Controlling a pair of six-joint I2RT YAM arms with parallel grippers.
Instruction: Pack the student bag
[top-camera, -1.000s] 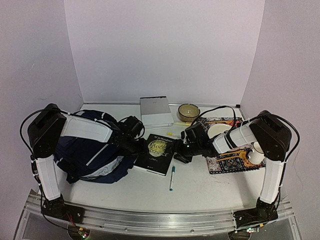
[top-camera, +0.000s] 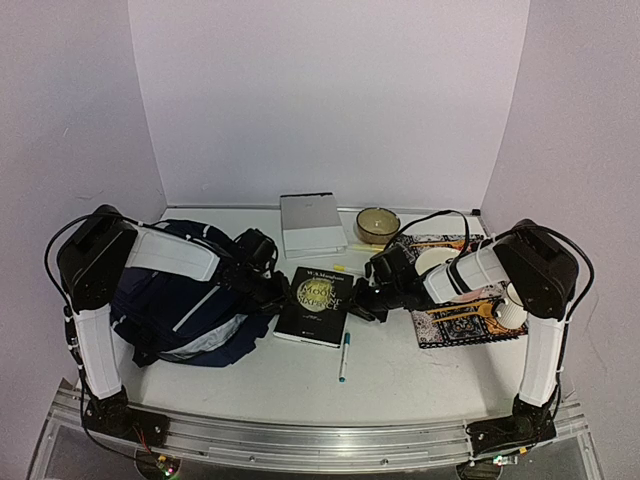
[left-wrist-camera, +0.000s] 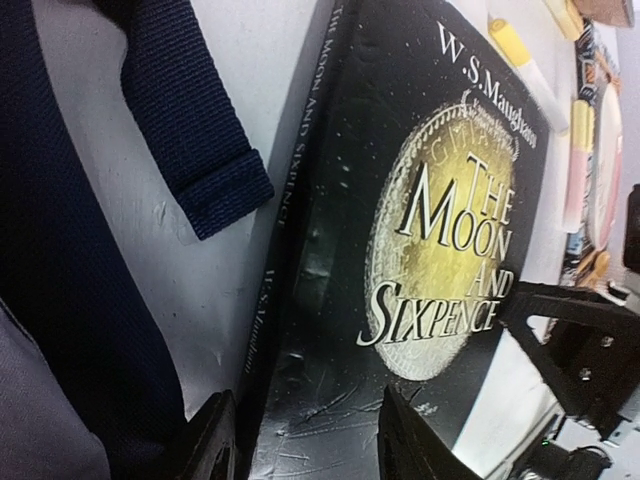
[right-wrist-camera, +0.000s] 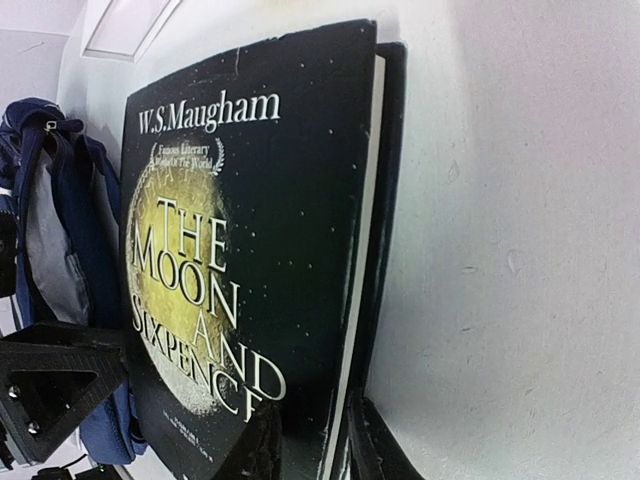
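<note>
The black book (top-camera: 318, 318), "The Moon and Sixpence", lies between my two grippers, cover up. My left gripper has its fingers spread at the spine, one outside it and one over the cover. At the opposite edge, the fingers of my right gripper stand on either side, one over the cover and one beyond the pages. Whether they press on the book cannot be made out. Left of the book, under my left arm, rests the dark blue bag (top-camera: 215, 315) with its grey lining (top-camera: 208, 345) showing.
A teal-capped marker (top-camera: 345, 358) lies in front of the book. Behind are a grey-white flat box or folder (top-camera: 312, 222) and a bowl (top-camera: 377, 224). A patterned mat (top-camera: 440, 335) with a white mug (top-camera: 511, 310) occupies the right. The front table strip is mostly clear.
The book has turned slightly, its near edge shifting right. My left gripper has moved a little toward the book, while the right gripper has moved down, back and to the right.
</note>
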